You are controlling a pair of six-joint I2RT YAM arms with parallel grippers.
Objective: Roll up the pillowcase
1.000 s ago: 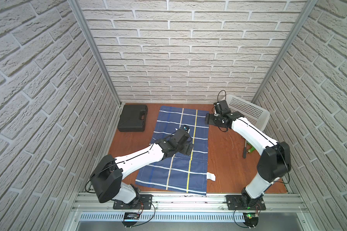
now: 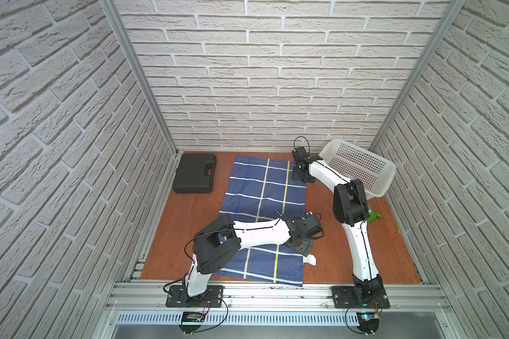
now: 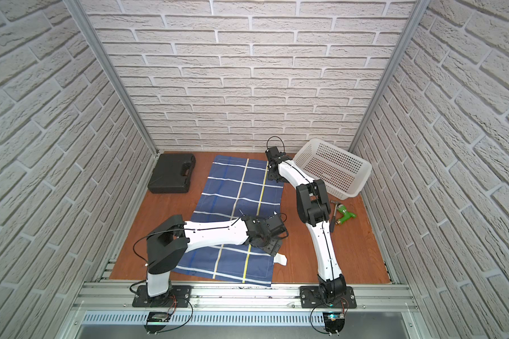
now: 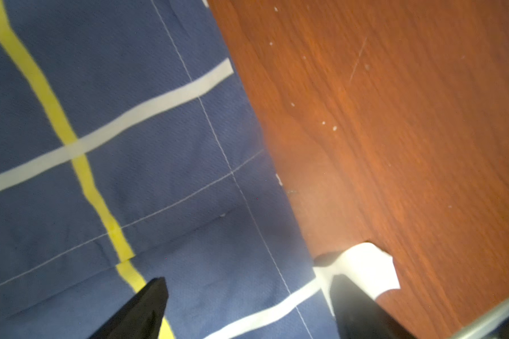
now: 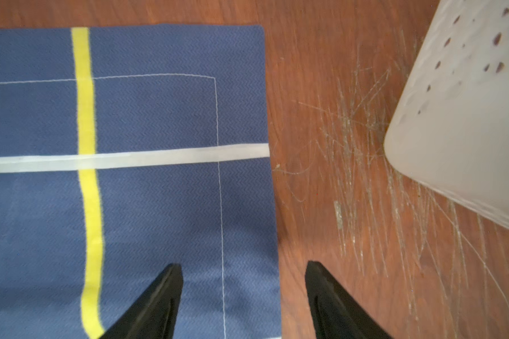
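A blue pillowcase point(image 2: 254, 180) with white and yellow stripes lies flat and lengthwise on the wooden table, a white tag point(image 4: 362, 265) sticking out from its right edge near the front. My left gripper is open just over that edge beside the tag. My right gripper hangs over the far right corner of the cloth, its fingers apart on either side of the right edge, with nothing seen held between them.
A white perforated basket point(image 3: 333, 166) stands close right of the cloth at the back. A green tool point(image 3: 345, 214) lies below it. A black case point(image 2: 193, 172) sits at the back left. Bare table point(image 2: 175, 237) shows on both sides.
My left gripper has moved right and toward the front, to the tag. My right gripper has moved left, over the cloth's far right corner, with its arm straighter.
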